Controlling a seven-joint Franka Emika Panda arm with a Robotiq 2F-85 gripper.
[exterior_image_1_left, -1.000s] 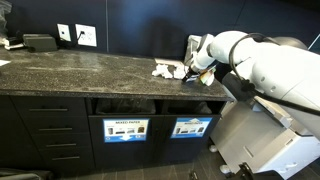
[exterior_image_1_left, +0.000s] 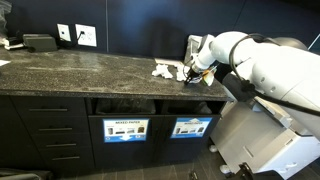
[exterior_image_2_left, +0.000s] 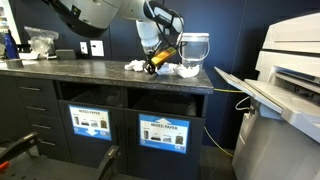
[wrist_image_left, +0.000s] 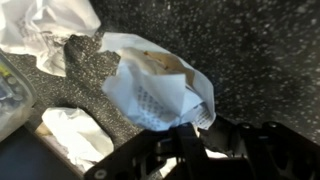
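Note:
A crumpled piece of white printed paper (wrist_image_left: 150, 95) with a brown patch rises from the fingers of my gripper, which is shut on its lower end. The fingertips are mostly hidden by the paper and by the dark shapes at the bottom of the wrist view. In the second exterior view the gripper (exterior_image_2_left: 152, 70) is low over the right part of the counter. Two more crumpled white papers lie on the speckled surface, one at the upper left (wrist_image_left: 48, 28) and one at the lower left (wrist_image_left: 78, 135).
A clear container (wrist_image_left: 10, 95) edges into the wrist view at left. On the dark counter (exterior_image_1_left: 80, 75), a large clear jar (exterior_image_2_left: 194, 50) stands near the gripper. Below are bins with blue-and-white mixed paper signs (exterior_image_2_left: 163, 132). The counter's left stretch is mostly clear.

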